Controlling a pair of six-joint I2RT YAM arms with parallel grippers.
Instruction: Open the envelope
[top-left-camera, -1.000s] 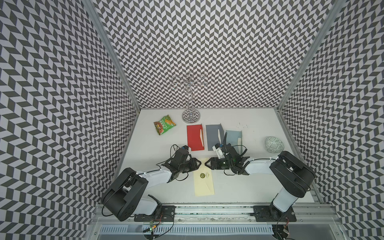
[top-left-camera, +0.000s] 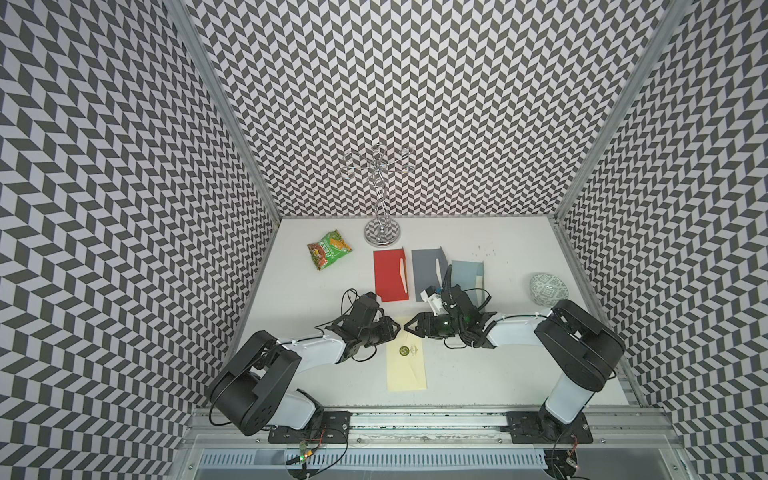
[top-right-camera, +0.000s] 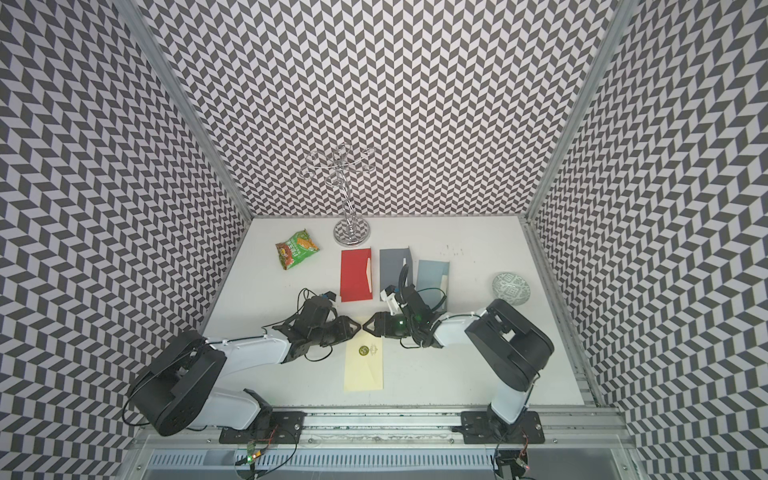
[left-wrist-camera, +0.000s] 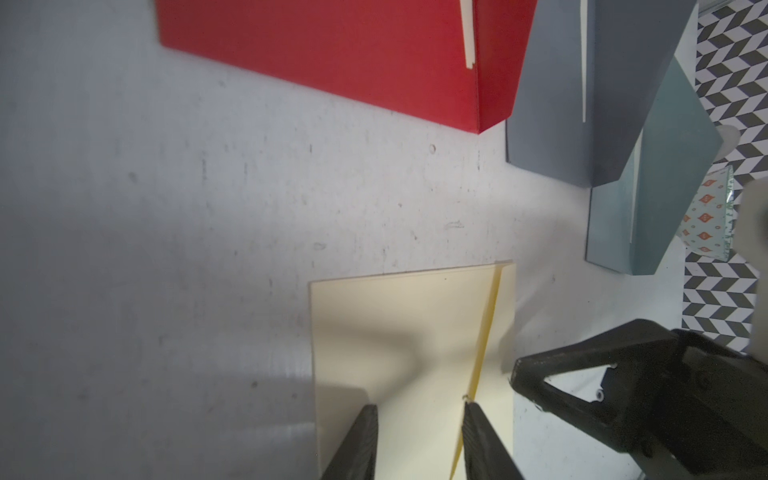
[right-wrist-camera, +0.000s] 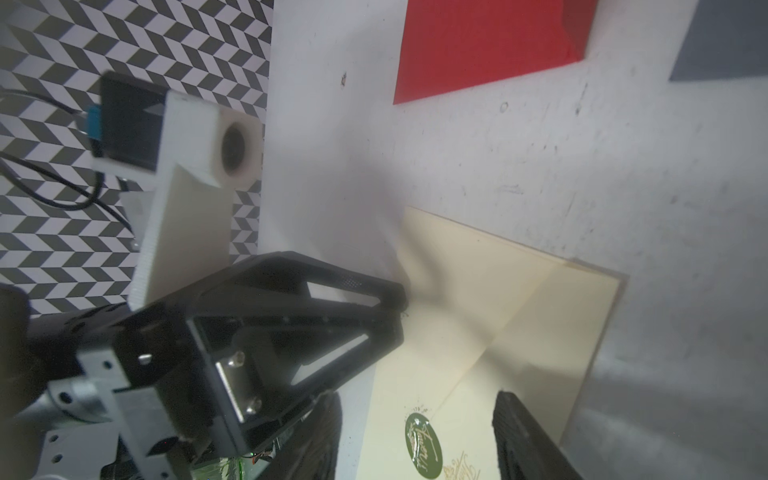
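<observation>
A cream envelope (top-left-camera: 406, 372) with a green seal (right-wrist-camera: 423, 444) lies flat on the table, near the front centre. My left gripper (top-left-camera: 393, 326) and right gripper (top-left-camera: 412, 326) face each other low over its far end. In the left wrist view the left fingertips are at the envelope; whether they hold its paper is hard to tell. My right gripper's fingers stand apart over the envelope in the right wrist view, nothing visible between them.
Red (top-left-camera: 390, 273), grey (top-left-camera: 425, 268) and blue (top-left-camera: 466, 272) envelopes lie behind. A metal stand (top-left-camera: 382, 230), a green snack bag (top-left-camera: 329, 249) and a patterned round object (top-left-camera: 549, 289) are farther out. The left part of the table is fairly clear.
My right gripper has shifted slightly left, closer to the left one. The left arm has moved very little, and the cream envelope appears very slightly shifted left.
</observation>
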